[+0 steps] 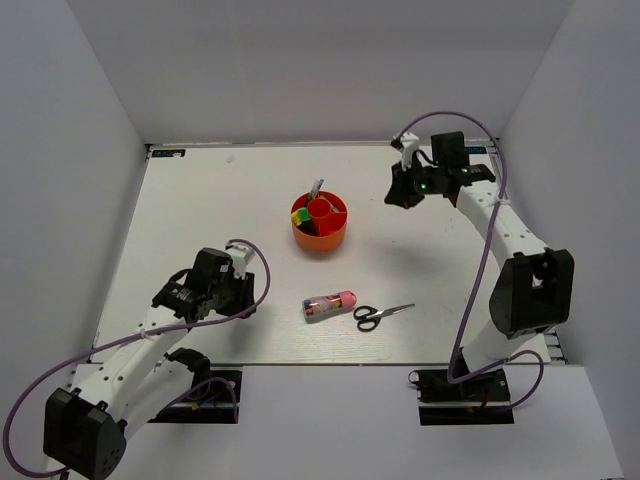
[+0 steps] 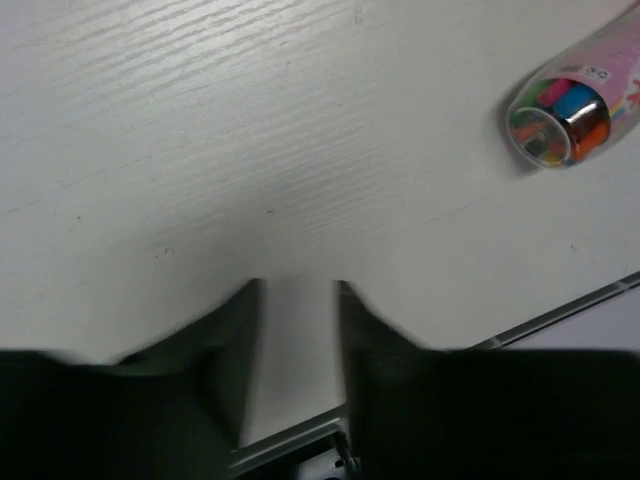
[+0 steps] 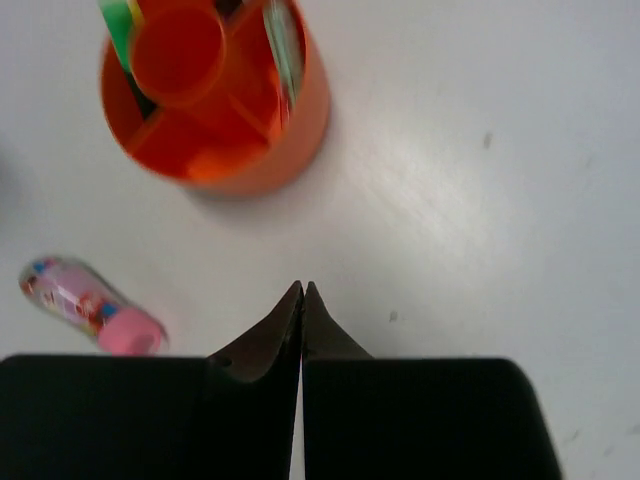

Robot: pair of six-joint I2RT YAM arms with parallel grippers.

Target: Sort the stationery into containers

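An orange round holder point(image 1: 320, 240) with inner compartments stands at the middle back. It contains a green and yellow item point(image 1: 300, 215), a slim pale item point(image 1: 316, 187) and another pale item point(image 3: 284, 45) leaning in a side compartment. A clear tube of coloured pens with a pink cap point(image 1: 329, 305) lies on the table's front half, beside black-handled scissors point(image 1: 382, 316). To the holder's right, my right gripper point(image 1: 403, 200) hovers shut; its fingertips point(image 3: 310, 300) meet with nothing between them. My left gripper is partly open and empty, low at the front left, away from the tube.
The white table point(image 1: 200, 200) is bare at the back left and along the right side. Its front edge point(image 2: 560, 312) runs close to the left gripper. Purple cables point(image 1: 478, 270) trail from both arms.
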